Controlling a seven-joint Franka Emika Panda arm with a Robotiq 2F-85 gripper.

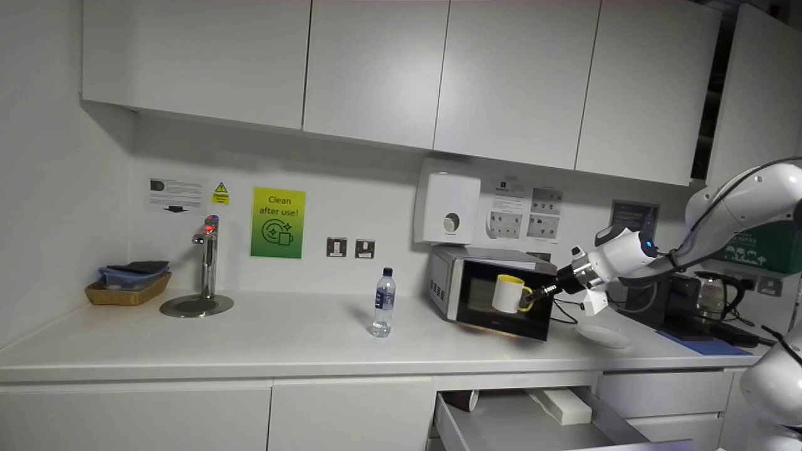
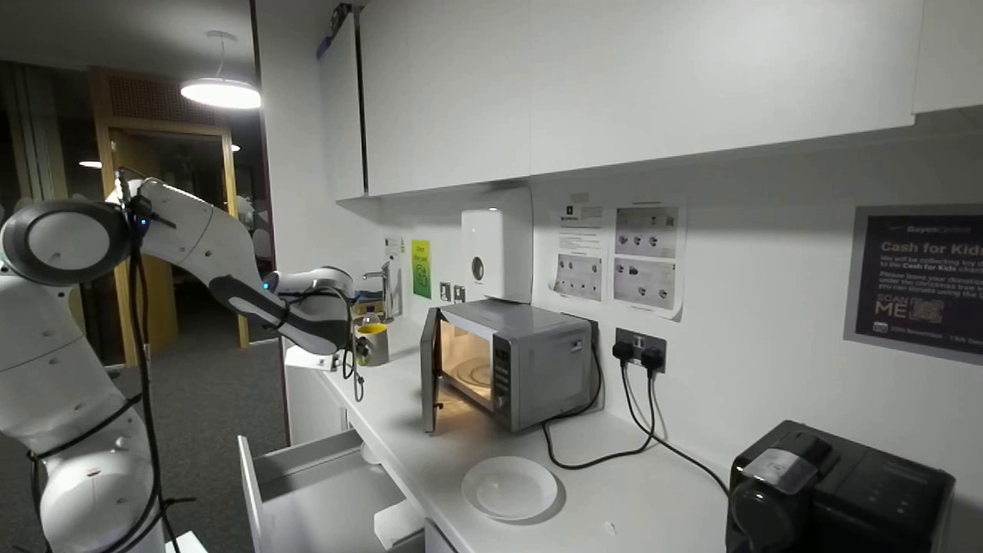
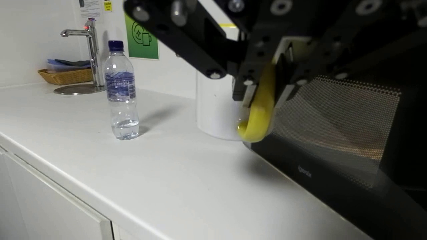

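A white mug with a yellow inside and yellow handle hangs in the air in front of the microwave. My gripper is shut on its handle. In the wrist view the yellow handle sits between the fingers of my gripper, and the mug's white body is partly hidden behind them. Exterior view 2 shows the yellow rim of the mug beyond the arm's wrist. The microwave's door stands open, with its inside lit.
A water bottle stands on the counter left of the microwave. A white plate lies to its right. Below the counter, a drawer is pulled out. Bare counter stretches between bottle and tap.
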